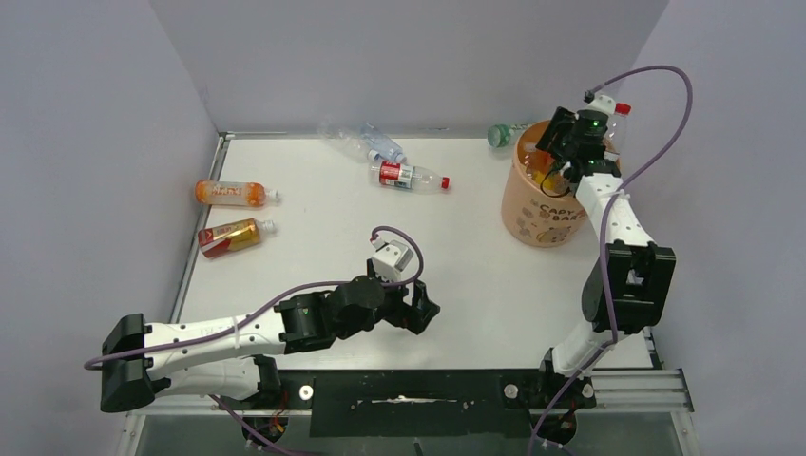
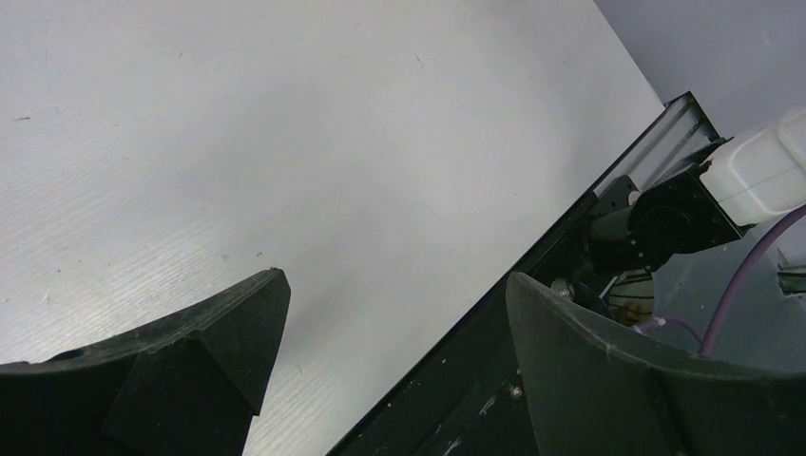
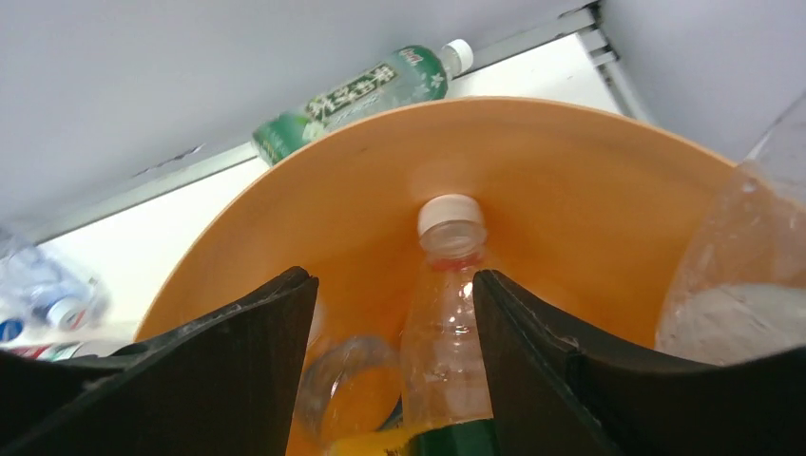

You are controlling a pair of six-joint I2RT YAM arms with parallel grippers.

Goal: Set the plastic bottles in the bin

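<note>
The peach bin (image 1: 532, 214) holds several bottles. My right gripper (image 1: 561, 142) is down at its mouth; in the right wrist view it sits inside the rim (image 3: 570, 133), fingers apart in view with bottles between and below, what it grips unclear. A green bottle (image 3: 352, 100) lies behind the bin. My left gripper (image 1: 411, 309) is open over bare table, nothing between its fingers. An orange bottle (image 1: 228, 194) and a gold-red bottle (image 1: 233, 237) lie at the left; a red-label bottle (image 1: 404, 178) and clear bottles (image 1: 375, 144) lie at the back middle.
Bare white table (image 1: 304, 228) fills the middle and front. Grey walls close the back and both sides. The right arm stands along the right side; purple cables loop over both arms.
</note>
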